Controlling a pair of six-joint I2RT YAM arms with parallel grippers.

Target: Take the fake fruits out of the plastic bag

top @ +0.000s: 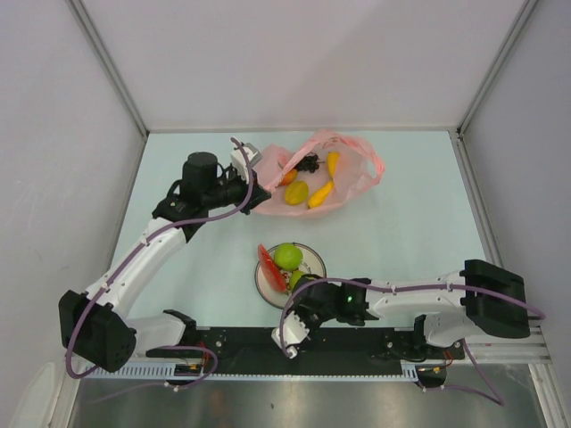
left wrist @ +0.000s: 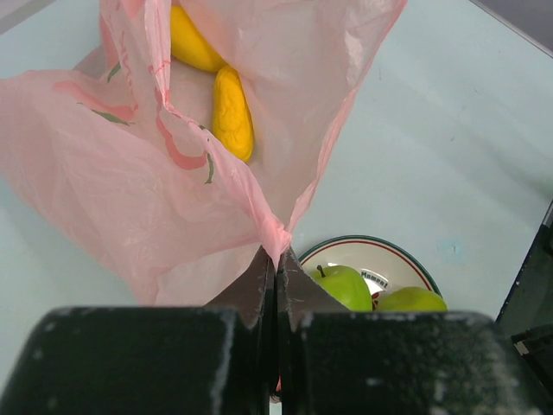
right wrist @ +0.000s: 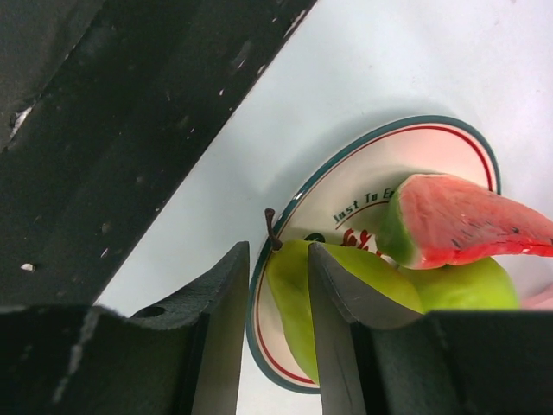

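A pink plastic bag (top: pixel 357 178) lies open at the back, holding yellow bananas (top: pixel 321 194), a yellow mango (top: pixel 296 193), an orange fruit and dark grapes. My left gripper is shut on the bag's edge, holding it up at the left. My right gripper is part open over the plate (right wrist: pixel 421 138) at the front, by a green pear (right wrist: pixel 354 268), a watermelon slice (right wrist: pixel 475 220) and a green apple (right wrist: pixel 462 290). Whether it touches the pear is unclear.
The plate sits near the table's dark front edge (top: pixel 223 357). The white table is clear at the right and left of the plate.
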